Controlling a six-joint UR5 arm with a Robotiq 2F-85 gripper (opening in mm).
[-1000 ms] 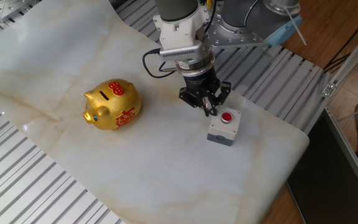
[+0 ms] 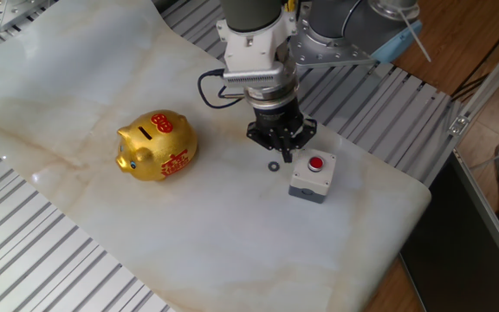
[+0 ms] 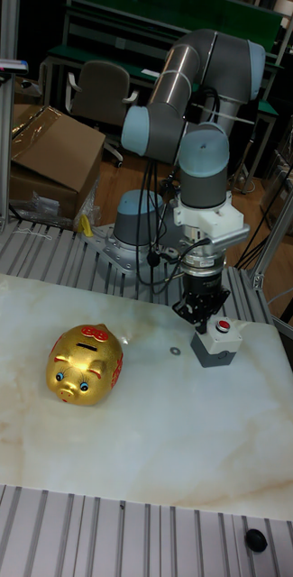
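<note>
A golden piggy bank [image 2: 157,146] with red markings stands on the pale marbled sheet, a dark slot in its back. Beside it, to the right in exterior view 2, a small grey ring-like disc [image 2: 274,166] lies flat on the sheet; exterior view 3 shows the same disc [image 3: 175,351]. My black gripper [image 2: 287,158] points down close above the sheet, between the disc and a white-and-grey box with a red button [image 2: 316,164]. Its fingertips look drawn together, with nothing visible between them. The disc lies apart from them.
The button box stands just right of my fingertips, very close. A round black object [image 3: 256,540] sits on the slatted table near the front. The sheet's front half is clear. Cardboard boxes [image 3: 53,159] stand behind the table.
A second ago no disc showed on the sheet. About a second ago it was not lying at this spot; now it lies here. The fingertips have come closer together, and the gripper has shifted slightly left.
</note>
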